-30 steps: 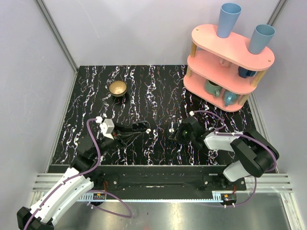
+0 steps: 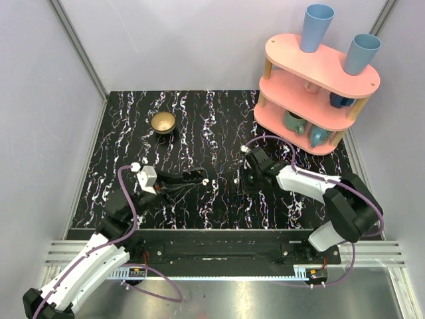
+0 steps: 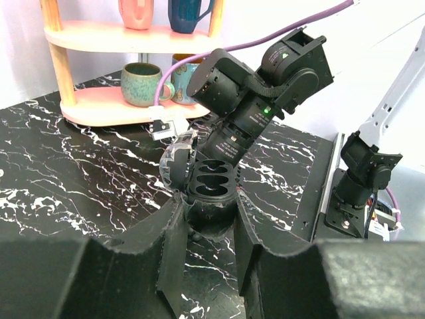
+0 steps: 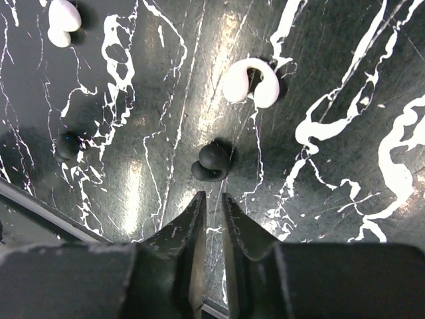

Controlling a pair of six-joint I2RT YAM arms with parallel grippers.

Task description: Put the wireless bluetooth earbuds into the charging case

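Note:
A black charging case [image 3: 211,189], dark hollows facing up, is clamped between the fingers of my left gripper [image 2: 178,191], which is shut on it above the table. Over the marble tabletop, my right gripper points down with a narrow gap between its fingertips and nothing in it. Just beyond those tips in the right wrist view lies a black earbud [image 4: 214,161]. A second black earbud [image 4: 68,146] rests farther left. Two white earbuds lie apart, one [image 4: 251,83] above the nearer black one and one [image 4: 63,23] at the upper left.
A pink shelf [image 2: 311,83] with cups and mugs stands at the back right. Toward the back left sits a brown bowl [image 2: 163,122]. The back middle of the dark tabletop [image 2: 212,123] is free, and the table's front edge runs close to both grippers.
My right wrist and its cable have swung leftward in the top view, while the fingertips have shifted only slightly. The left arm and the case have stayed still.

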